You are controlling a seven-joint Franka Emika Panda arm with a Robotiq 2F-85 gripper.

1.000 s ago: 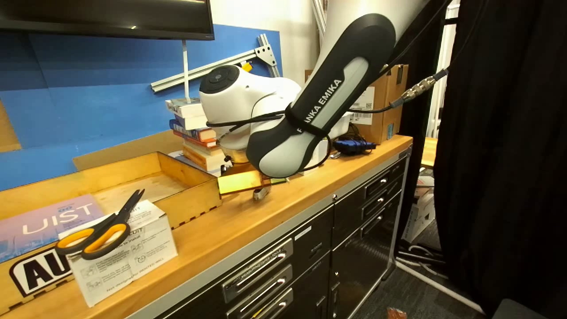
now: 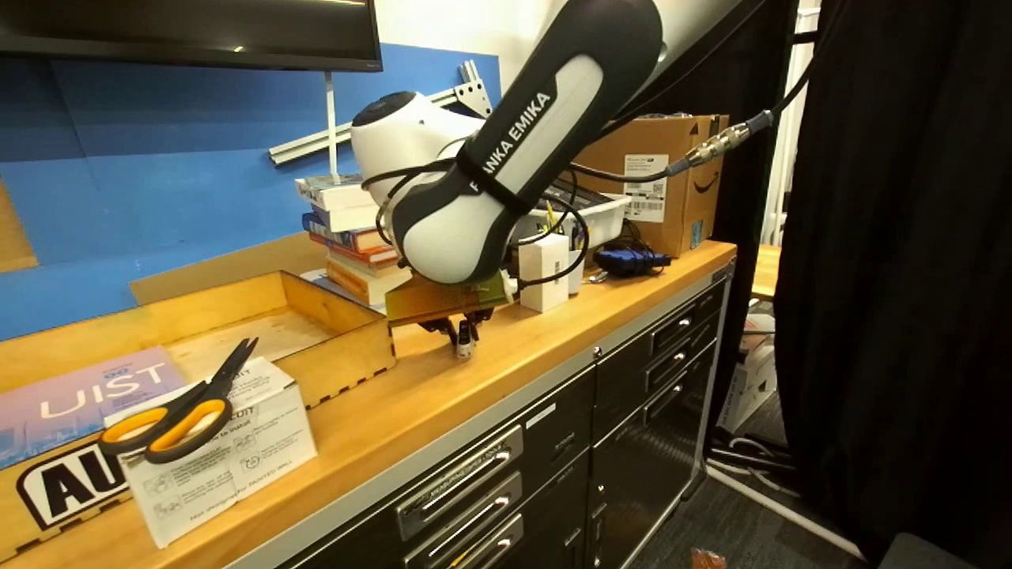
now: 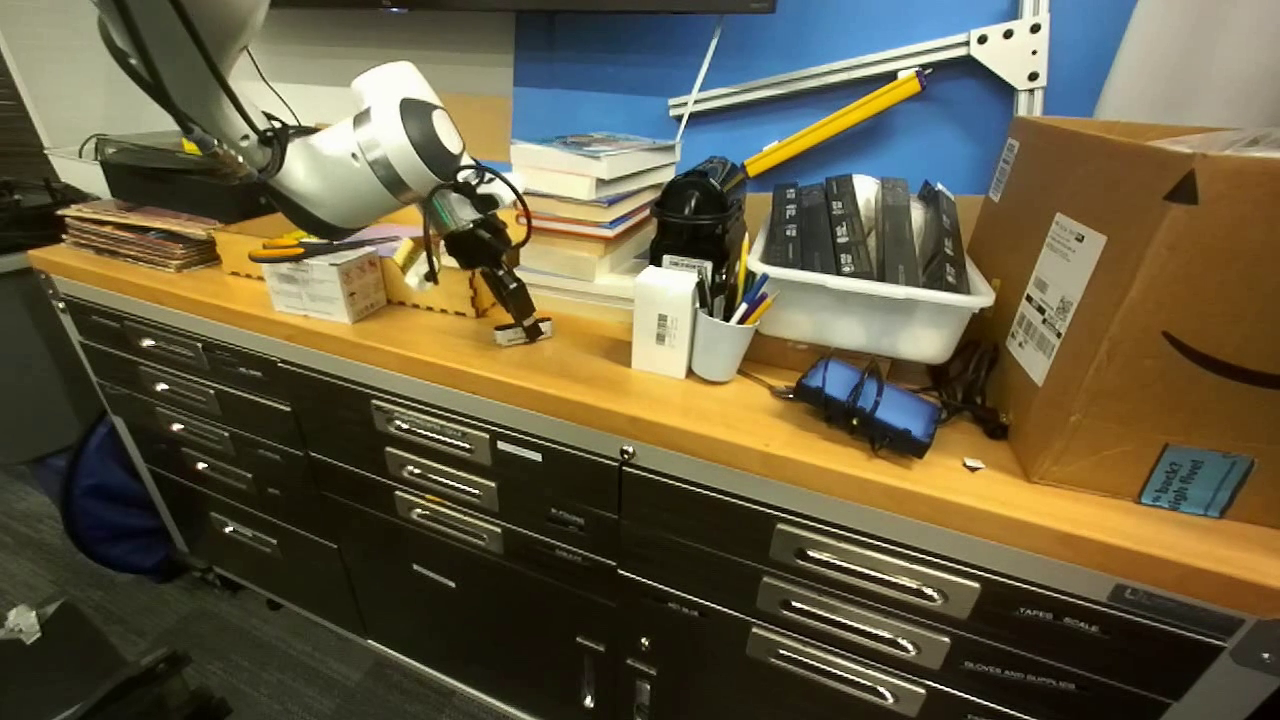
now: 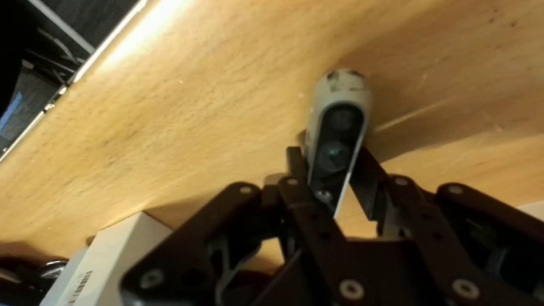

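Note:
A small silver camera-like device (image 4: 317, 109) with a dark glass face rests at the bare wooden counter. In the wrist view my gripper has its two dark fingers apart, one on either side of the device's near part. Whether both pads press on it cannot be told. Exterior view 2 shows the gripper (image 3: 528, 326) reaching down to the device (image 3: 509, 336) at counter height. In exterior view 1 the device (image 2: 464, 349) shows below the wrist, with the fingers partly hidden.
A white box (image 2: 545, 275) and a pen cup (image 3: 721, 348) stand to the right. Behind are stacked books (image 3: 594, 216). Left lie a wooden tray (image 2: 341, 356) and scissors (image 2: 194, 408) on a carton (image 2: 237, 465). The counter's front edge (image 4: 76, 76) is near; bare wood surrounds the device.
In exterior view 1 the arm has shifted left and its wrist has turned, uncovering the white box. The device's visible outline now appears narrower and more upright, with dark fingers beside it.

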